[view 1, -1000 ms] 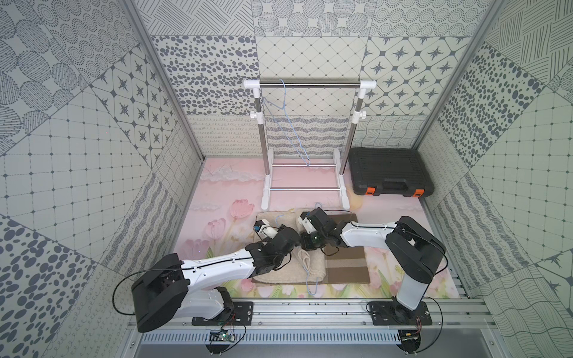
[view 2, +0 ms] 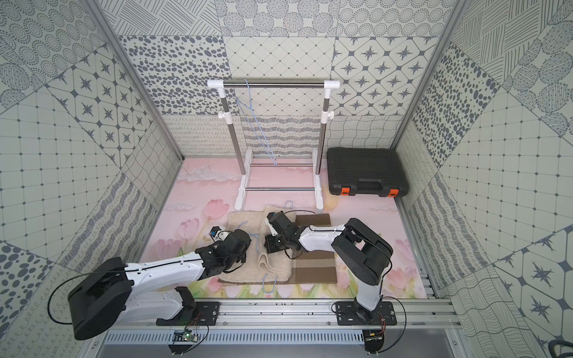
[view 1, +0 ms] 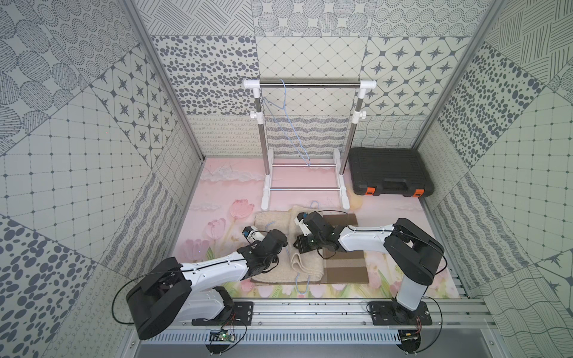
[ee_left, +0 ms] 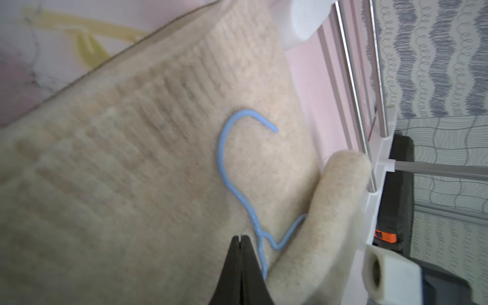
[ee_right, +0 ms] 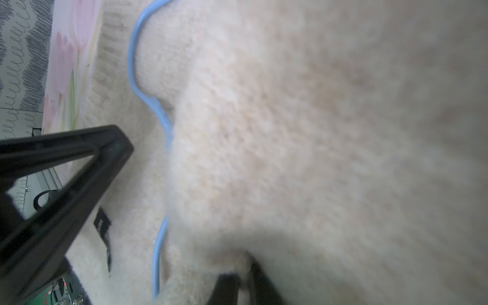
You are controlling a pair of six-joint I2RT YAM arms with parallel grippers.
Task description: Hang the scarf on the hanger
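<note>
The cream scarf [view 1: 271, 275] lies on the table with its right part folded over. A blue hanger [ee_left: 223, 147] rests on the scarf, its hook showing in the left wrist view and its far part under the rolled fold [ee_left: 333, 203]. One end of this hanger [view 1: 302, 289] pokes out at the scarf's front edge. My left gripper is shut above the scarf, left of the fold, with nothing seen between its fingers. Low in the right wrist view, my right gripper is shut on the scarf's fold, its tips partly buried in the cloth.
Behind the scarf stands a clothes rack [view 1: 310, 84] with another blue hanger [view 1: 286, 113] on its bar. A black case [view 1: 391, 170] sits at the back right. Brown striped cloth [view 1: 346, 271] extends right of the scarf. The left of the table is clear.
My left gripper moved left, away from the right gripper. The right gripper shifted slightly left, and the hanger's front end has also slid left.
</note>
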